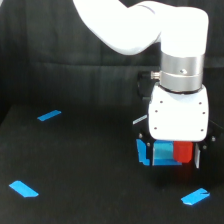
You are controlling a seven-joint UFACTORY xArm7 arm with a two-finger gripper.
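My gripper (174, 156) points down at the right of the camera view, its white hand just above a red block (183, 151) and some blue pieces. One blue piece (142, 152) shows at the left of the hand, and a lighter blue part (163, 153) lies beside the red block. The hand covers the upper parts of these things. Dark finger parts show near the blocks, but whether they touch them or are closed on them is too small to tell.
Blue strips lie flat on the dark surface: one strip (49, 115) at the far left, another (23, 188) at the near left, and a third (195, 197) at the near right. The middle and left of the surface are mostly clear.
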